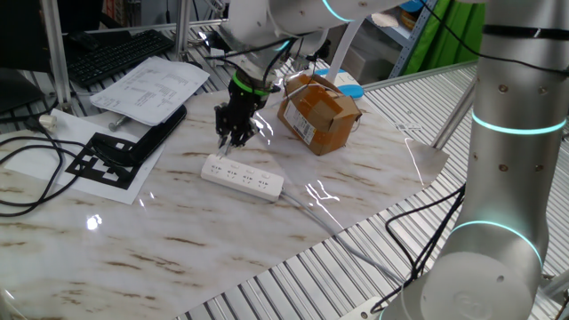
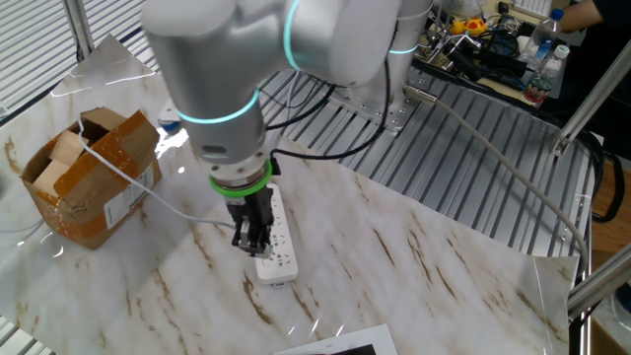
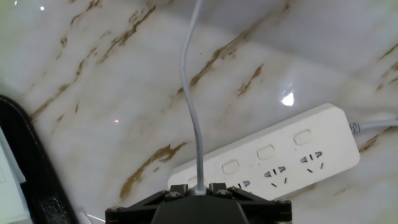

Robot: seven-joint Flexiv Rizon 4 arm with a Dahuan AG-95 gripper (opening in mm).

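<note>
A white power strip (image 1: 242,178) with several sockets and switches lies flat on the marble-patterned table. My gripper (image 1: 224,142) points down at its left end in exterior view 1. In the wrist view a thin grey cable (image 3: 191,106) runs down into my gripper, which is shut on the cable's plug end. Only a small pale bit of the plug shows; the prongs are hidden. The fingers cover the near-left end of the power strip (image 3: 280,152). Whether the plug touches a socket cannot be told. In exterior view 2 my gripper (image 2: 253,242) overlaps the strip (image 2: 280,258).
An open cardboard box (image 1: 320,116) stands behind the strip, with the thin cable passing over it in exterior view 2. A black tray (image 1: 142,138), papers (image 1: 147,89) and a marker sheet (image 1: 107,160) lie to the left. The table's front is clear.
</note>
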